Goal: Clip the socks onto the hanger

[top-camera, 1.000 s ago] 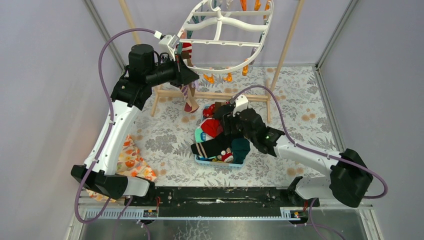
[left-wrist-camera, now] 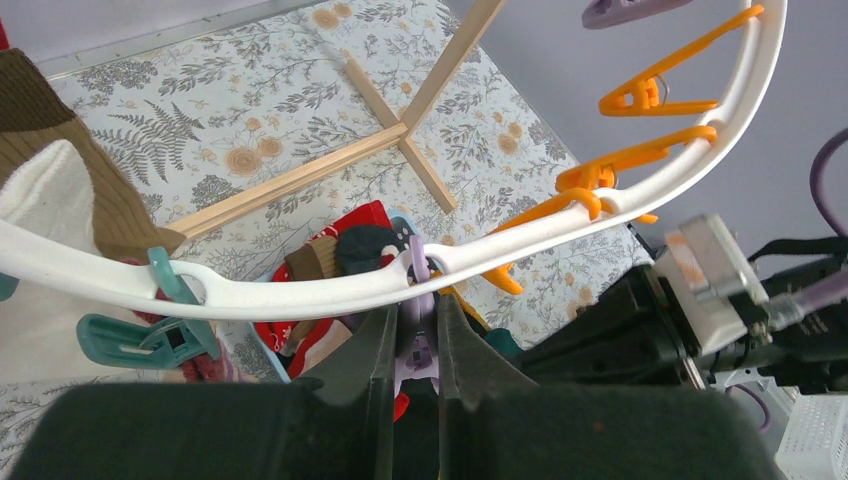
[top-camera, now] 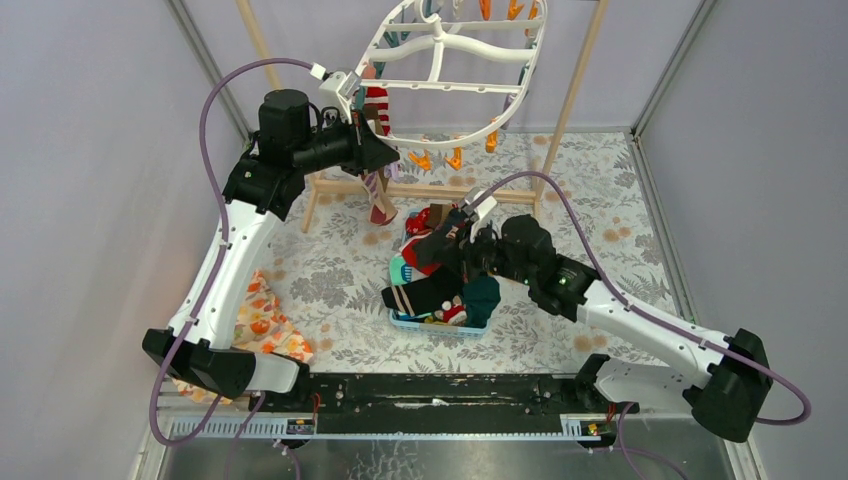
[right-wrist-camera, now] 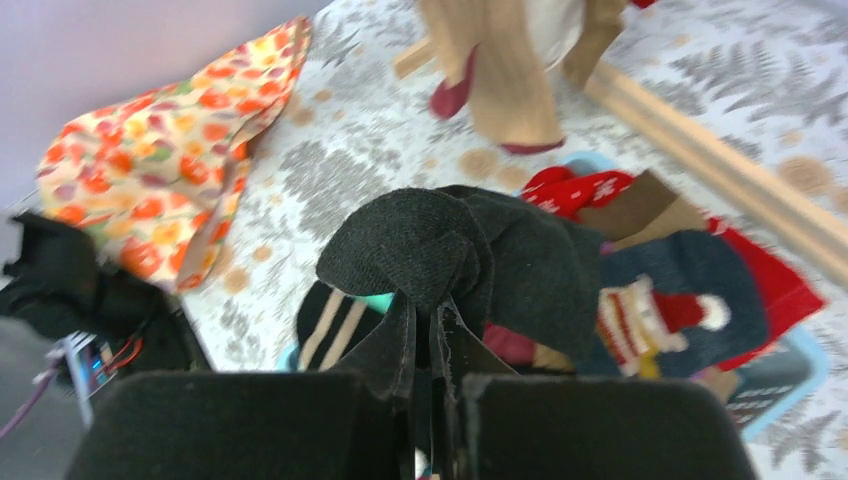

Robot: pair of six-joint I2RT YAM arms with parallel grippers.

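Note:
A white hanger with clips around its rim is held up at the back. My left gripper is shut on a purple clip at the hanger's near rim. Low over the blue basket is my right gripper, shut on a dark grey sock, whose cloth bunches above the fingertips and droops to one side. Other socks lie in the basket, among them a dark one with beige stripes. Beige and brown socks hang from the hanger's left side, by teal clips.
Orange clips hang empty along the hanger's rim. A wooden stand frames the hanger, its bar running behind the basket. Orange-patterned cloth lies at the left. Floor to the basket's right is clear.
The left arm stays put; the hanging socks swayed.

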